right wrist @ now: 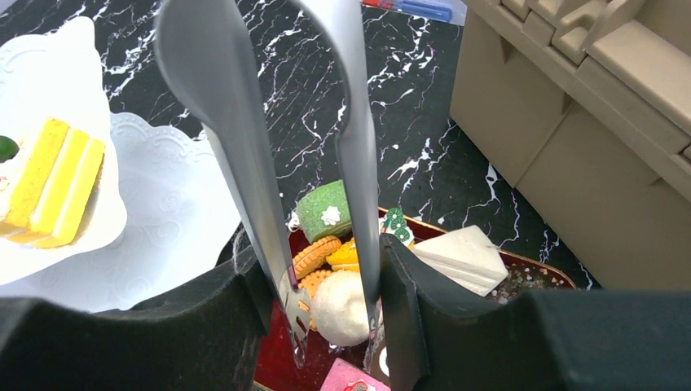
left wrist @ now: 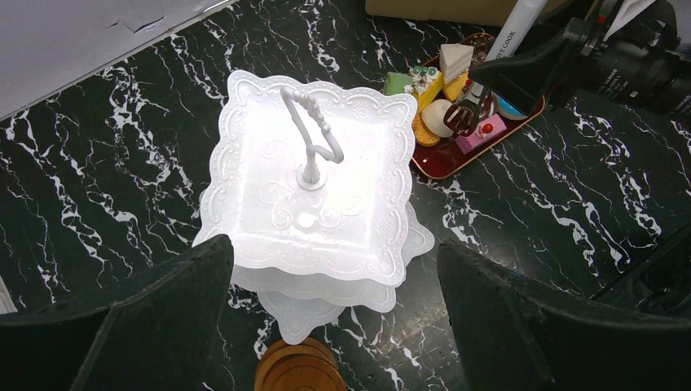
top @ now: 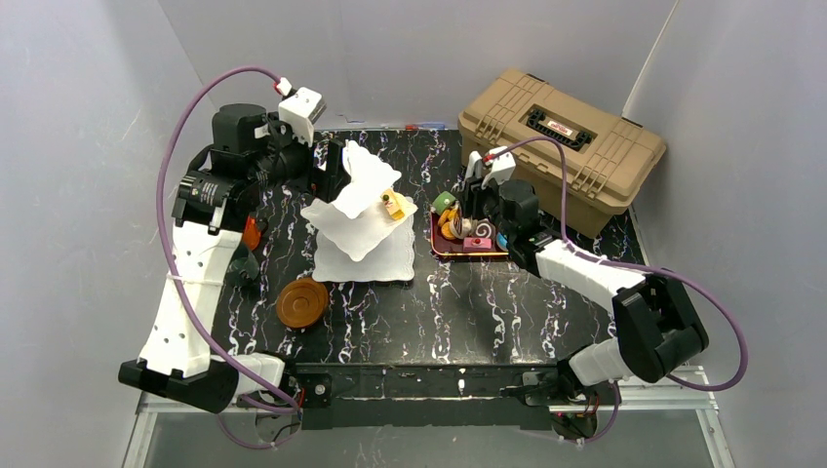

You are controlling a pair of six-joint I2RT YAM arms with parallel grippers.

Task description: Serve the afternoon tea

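My right gripper is shut on silver tongs [right wrist: 232,114]. The tongs' slotted tips straddle a round white pastry [right wrist: 341,308] in the dark red tray [left wrist: 437,163]; whether both tips touch it I cannot tell. A white tiered stand [left wrist: 269,220] occupies the left middle of the table. On one of its tiers rests a yellow layered cake slice [top: 393,205]. My left gripper hangs open over the stand, empty, its fingers far apart. Also in the tray are a green cake [right wrist: 324,212], a white wedge [right wrist: 464,257], a pink cake [left wrist: 482,134] and yellow biscuits.
Behind the tray stands a large tan case [top: 561,136], close to the right gripper. A brown round wooden piece [top: 302,303] lies front left of the stand. Under the left arm, dark and orange items [top: 252,232] are partly covered. The front right table is bare.
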